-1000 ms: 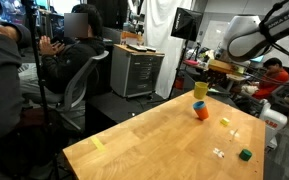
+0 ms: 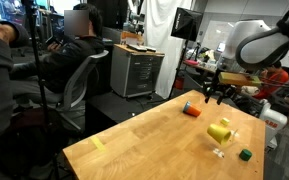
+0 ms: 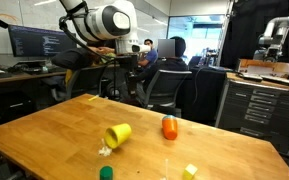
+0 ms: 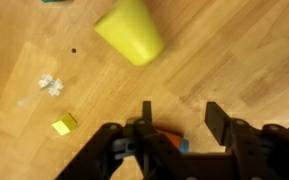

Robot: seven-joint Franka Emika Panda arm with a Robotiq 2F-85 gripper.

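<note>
My gripper (image 2: 213,97) hangs above the right part of the table, its fingers apart and nothing between them in the wrist view. A yellow cup (image 2: 219,132) is tipped on its side, clear of the gripper; it also shows as a yellow cup (image 3: 118,135) in exterior view 2 and a yellow cup (image 4: 133,31) at the top of the wrist view. An orange cup with a blue part (image 2: 191,109) lies on its side on the table. In the wrist view this orange cup (image 4: 170,138) is partly hidden behind the gripper.
A small yellow block (image 3: 190,171), a dark green object (image 3: 106,172) and small white pieces (image 4: 51,84) lie on the wooden table (image 2: 134,145). Its left half is mostly bare. Beyond it are office chairs, a seated person and a drawer cabinet (image 2: 136,72).
The yellow cup has left the gripper and is now nearer the table's right front. The orange cup has tipped from upright onto its side. My gripper has moved slightly right.
</note>
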